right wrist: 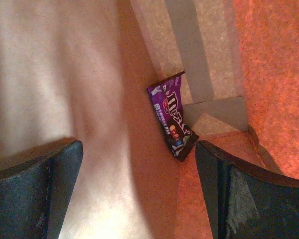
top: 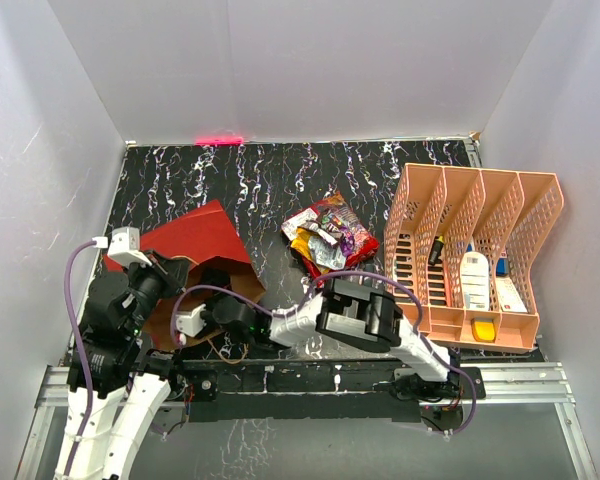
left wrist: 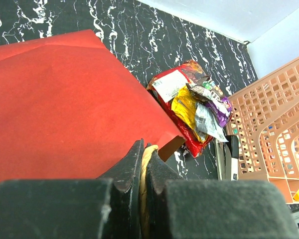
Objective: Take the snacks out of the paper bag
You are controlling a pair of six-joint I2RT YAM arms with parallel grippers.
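The red paper bag (top: 185, 230) lies on its side at the left, its brown mouth facing the front. At its top edge my left gripper is shut on the rope handle (left wrist: 147, 157). My right gripper is inside the bag, open, with a purple M&M's packet (right wrist: 169, 114) lying ahead between and beyond its fingertips. A pile of snack packets (top: 330, 235) rests on the table at the centre, outside the bag.
A peach divided rack (top: 545, 230) with several items in its slots stands at the right. The dark marble table (top: 250, 175) is clear along the back. Pale walls enclose the area.
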